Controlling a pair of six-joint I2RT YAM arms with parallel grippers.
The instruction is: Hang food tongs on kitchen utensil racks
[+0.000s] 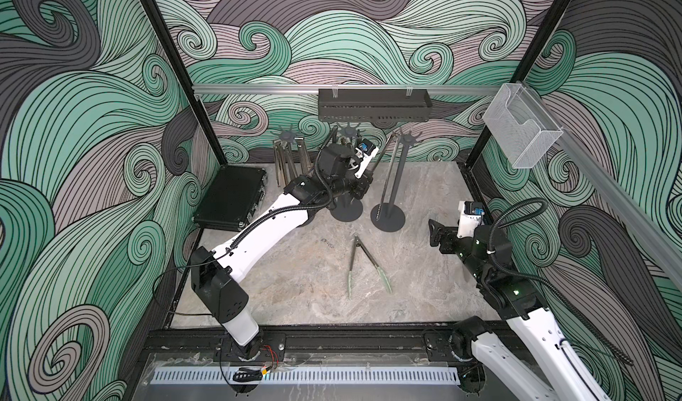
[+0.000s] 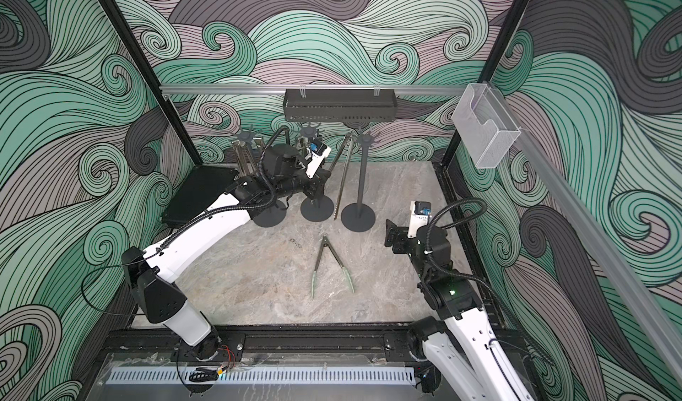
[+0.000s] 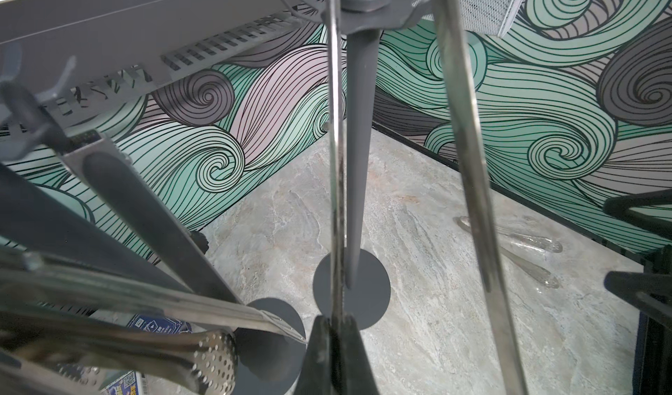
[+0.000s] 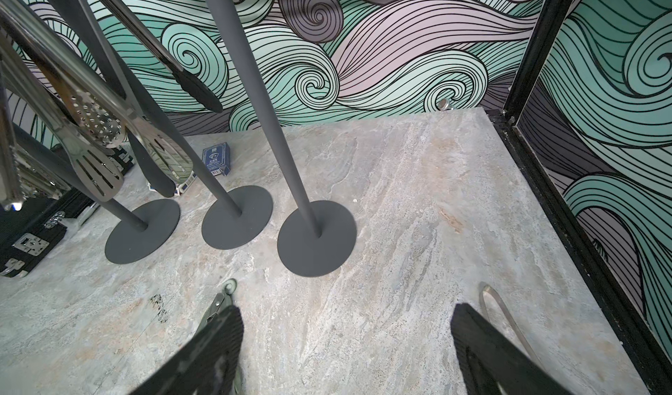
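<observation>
My left gripper is shut on one thin arm of the metal tongs (image 3: pixel 470 150). In the top left view these tongs (image 1: pixel 387 180) hang upright, hinge end up, just left of the right-hand rack (image 1: pixel 400 177). They overlap that rack (image 3: pixel 362 143) in the left wrist view; contact with its hooks cannot be made out. The hooks of the right-hand rack hold no utensil. Over the right side of the table, my right gripper stands open and empty. Green-handled tongs (image 1: pixel 383 276) lie spread on the table.
The middle rack (image 4: pixel 238 216) and left rack (image 4: pixel 143 230) carry several utensils. A black case (image 1: pixel 231 197) sits at the left. Another metal utensil (image 4: pixel 507 318) lies near my right gripper. The table's back right is clear.
</observation>
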